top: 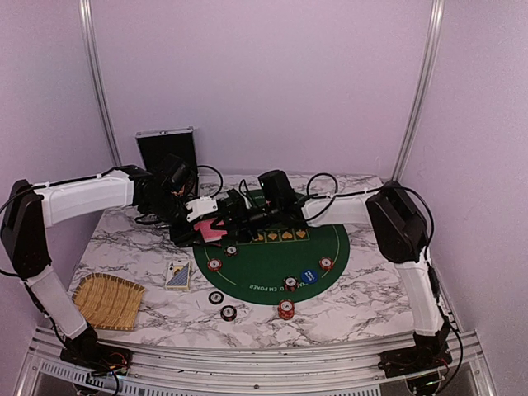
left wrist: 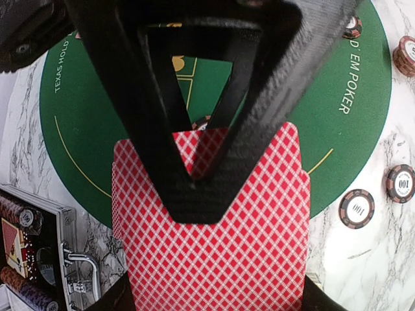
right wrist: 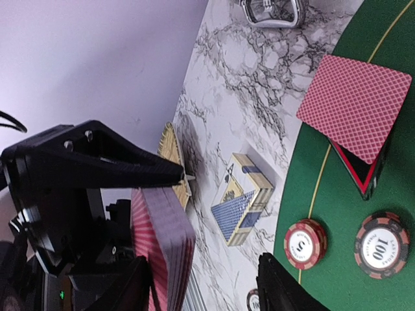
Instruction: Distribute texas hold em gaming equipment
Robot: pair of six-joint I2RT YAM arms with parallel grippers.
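Observation:
Above the left side of the green poker mat [top: 247, 272], my left gripper [top: 200, 227] is shut on red-backed playing cards [left wrist: 214, 259]. My right gripper [top: 231, 216] is at these cards; in the right wrist view its fingers are apart, one beside the cards' edge [right wrist: 175, 240]. Whether it grips them is unclear. Another red-backed card pile [right wrist: 353, 103] lies on the mat, near a red chip [right wrist: 305, 243] and a black 100 chip [right wrist: 381, 245].
A blue-backed deck [top: 177, 276] and a wooden tray [top: 107, 304] are at the left. An open case [left wrist: 32, 246] stands at the back left. Loose chips [top: 228, 313] and a stack [top: 285, 308] lie in front.

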